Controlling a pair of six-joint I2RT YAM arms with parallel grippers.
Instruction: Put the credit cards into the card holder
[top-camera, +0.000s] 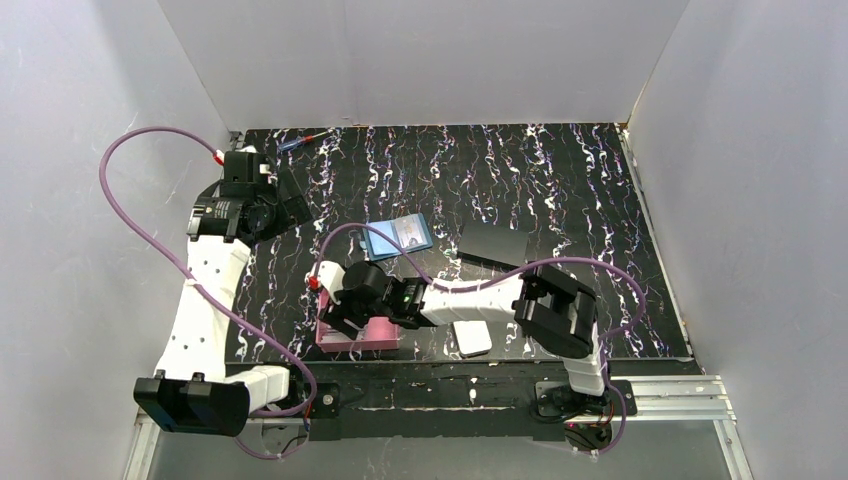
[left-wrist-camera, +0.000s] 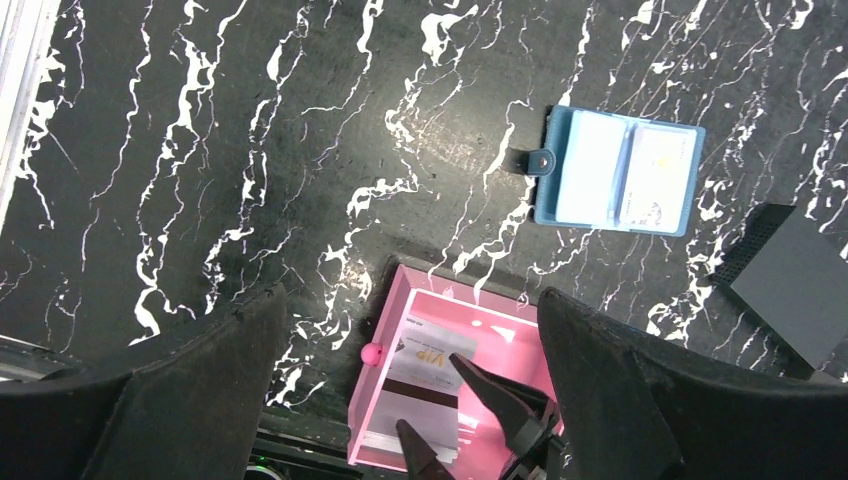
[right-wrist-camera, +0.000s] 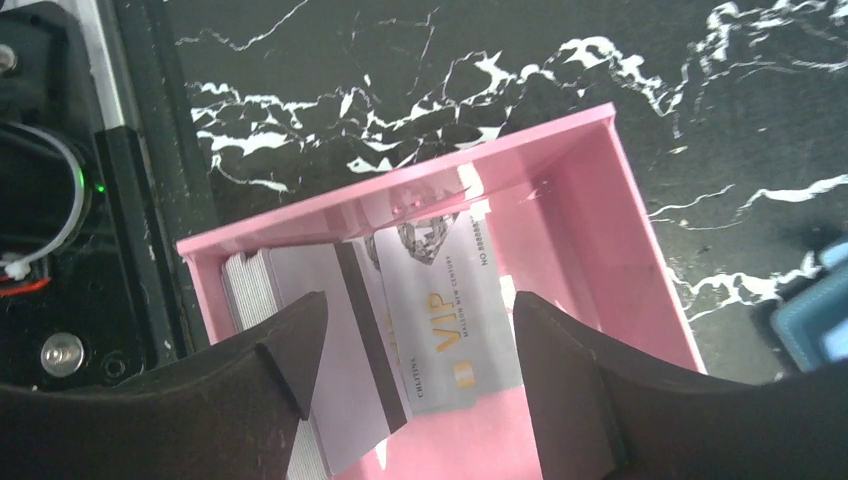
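Note:
A pink box (right-wrist-camera: 655, 255) holds the cards. In the right wrist view a grey VIP card (right-wrist-camera: 470, 330) lies flat on its floor, and beside it a stack of cards (right-wrist-camera: 330, 360) leans, a dark stripe on the top one. My right gripper is over the box with its fingers apart and nothing visibly held between them. The blue card holder (left-wrist-camera: 620, 228) lies unfolded on the table beyond the box, with pale cards showing in its two sides. Above the table's left side, my left gripper (top-camera: 298, 200) stands open and empty.
A dark grey block (top-camera: 493, 243) lies right of the card holder. A white object (top-camera: 472, 338) sits near the front edge, by the right arm. At the back left lies a screwdriver (top-camera: 303, 141). The table's right side is clear.

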